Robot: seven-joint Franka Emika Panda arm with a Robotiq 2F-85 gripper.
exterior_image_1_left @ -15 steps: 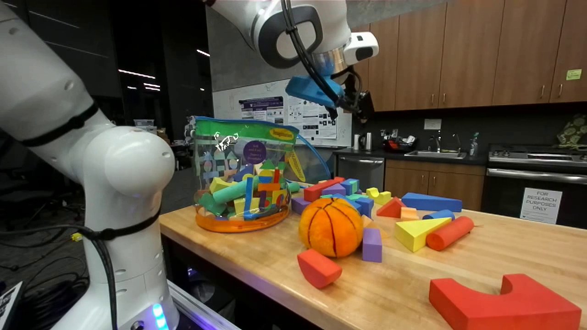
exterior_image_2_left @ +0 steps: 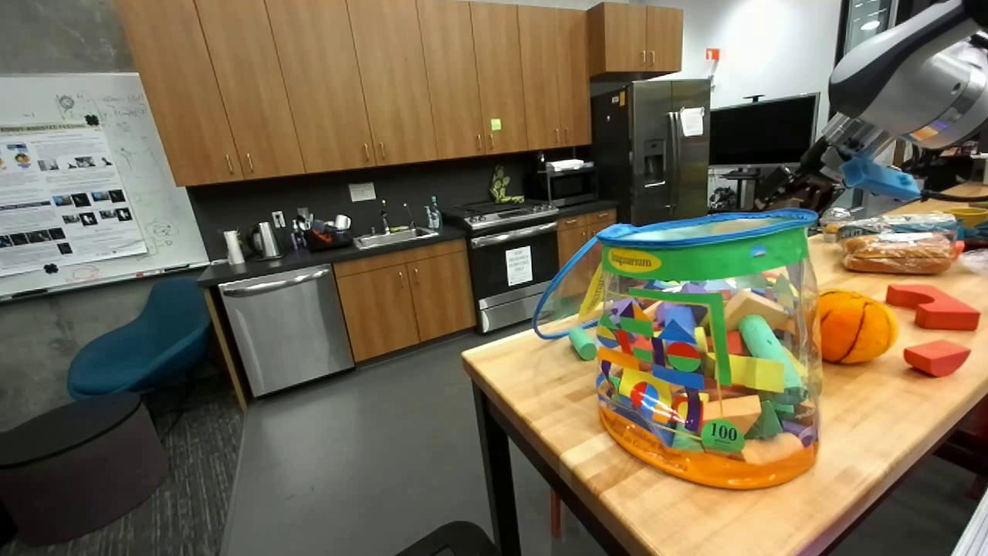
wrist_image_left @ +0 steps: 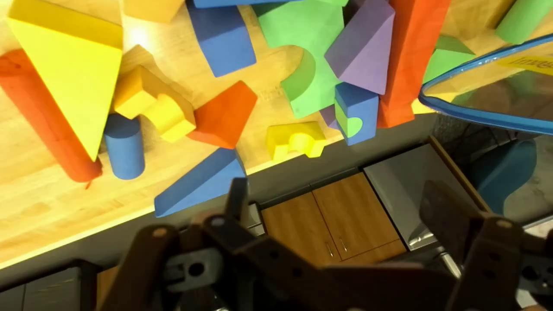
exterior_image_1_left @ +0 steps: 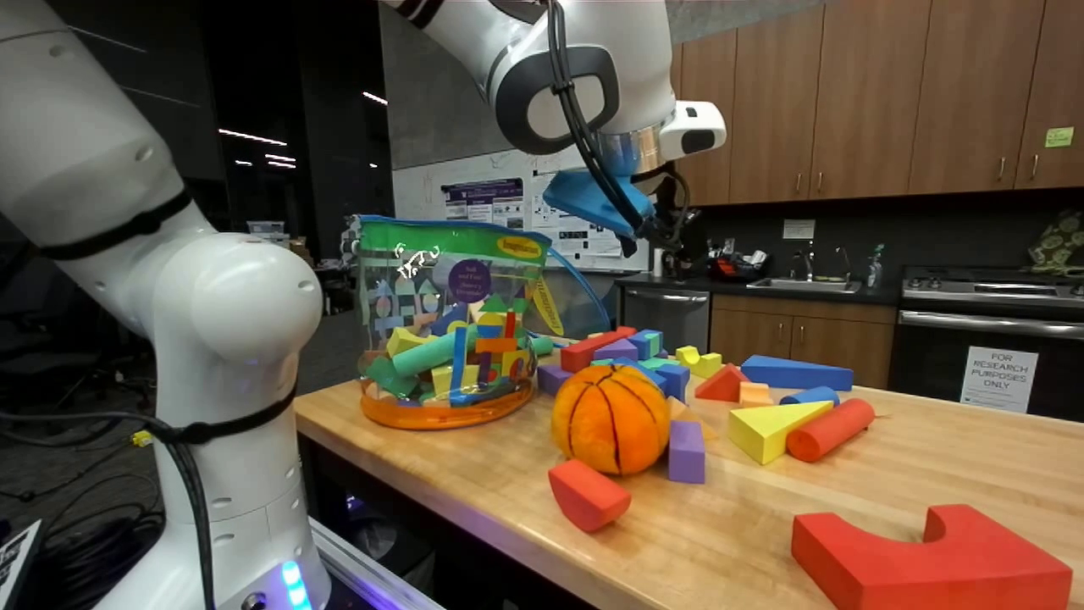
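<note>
My gripper stands open in the wrist view, nothing between its fingers, with floor and cabinets showing through the gap. In exterior view 1 it hangs well above the far part of the table. Beneath lie foam blocks: a blue wedge (wrist_image_left: 202, 181) at the table's far edge, a yellow triangle (wrist_image_left: 72, 67), a red cylinder (wrist_image_left: 46, 114), a red triangle (wrist_image_left: 225, 116) and a small yellow block (wrist_image_left: 295, 140). An orange plush ball (exterior_image_1_left: 611, 418) rests nearer, with a purple block (exterior_image_1_left: 687, 452) beside it. A clear zip bag (exterior_image_2_left: 704, 250) full of blocks stands open at the table's end.
A red half-round block (exterior_image_1_left: 589, 496) and a red arch block (exterior_image_1_left: 930, 559) lie near the front. Bare tabletop (exterior_image_1_left: 711, 539) stretches between them. Bread in a package (exterior_image_2_left: 898, 252) sits farther along the table. The bag's lid (wrist_image_left: 497, 124) hangs outward by the blocks.
The arm and gripper have shifted right and somewhat lower in exterior view 1. The ball, bag and blocks look unmoved.
</note>
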